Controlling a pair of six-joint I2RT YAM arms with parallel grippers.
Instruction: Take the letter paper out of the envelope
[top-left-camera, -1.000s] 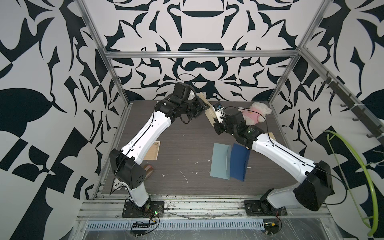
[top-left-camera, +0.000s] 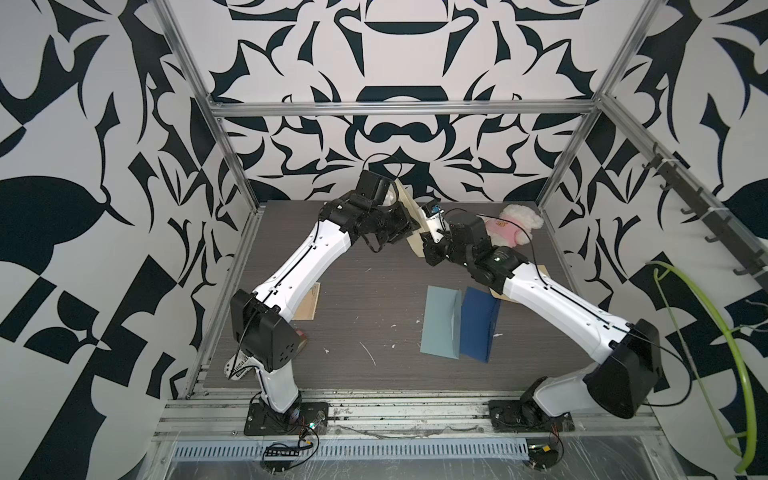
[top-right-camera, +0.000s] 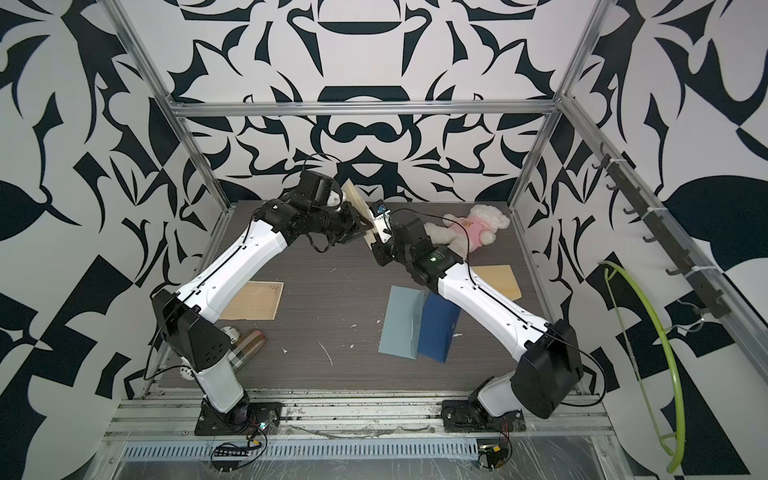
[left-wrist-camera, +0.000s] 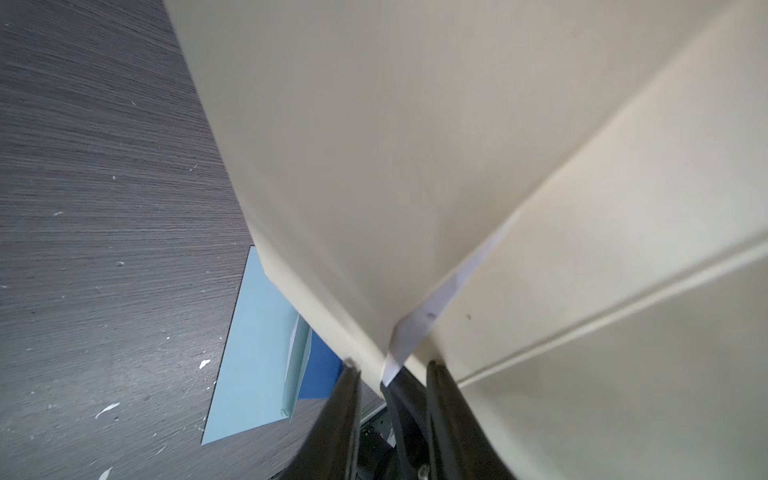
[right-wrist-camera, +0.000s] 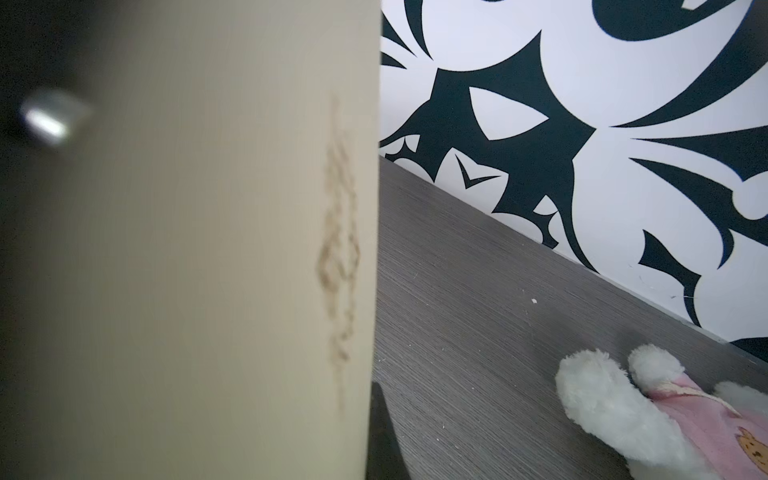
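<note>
A cream envelope stands raised between both grippers above the table. In the left wrist view its flap is lifted, and a strip of white paper shows in the opening. My left gripper is part open at the envelope's lower edge, its fingers blurred near the paper strip; whether anything is between them is unclear. My right gripper is shut on the envelope's right side; in the right wrist view the envelope fills the left half and hides the fingertips.
A plush toy sits at the back right. Light blue and dark blue envelopes lie front right, a kraft one behind them, another at left. The middle table is mostly clear.
My left gripper and arm have shifted slightly to the right. The right gripper has risen a little, with the envelope tilting between them.
</note>
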